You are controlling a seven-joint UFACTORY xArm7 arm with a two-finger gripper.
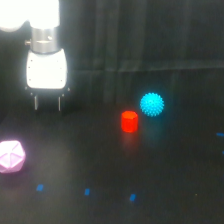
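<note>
My gripper [48, 103] hangs at the upper left, below the white hand of the arm. Its two thin fingers stand apart, with nothing between them. To its right, near the middle of the dark surface, is a small red cylinder [129, 122]. A spiky cyan ball [152, 105] lies just behind and to the right of the cylinder, close to it; whether they touch I cannot tell. At the left edge sits a pale pink faceted ball [11, 156], nearer to the camera than the gripper.
Several small blue marks dot the dark surface, among them a left mark [40, 187], a middle mark [87, 191] and a right mark [132, 197]. A dark curtain [110, 50] hangs behind. The right front area looks clear.
</note>
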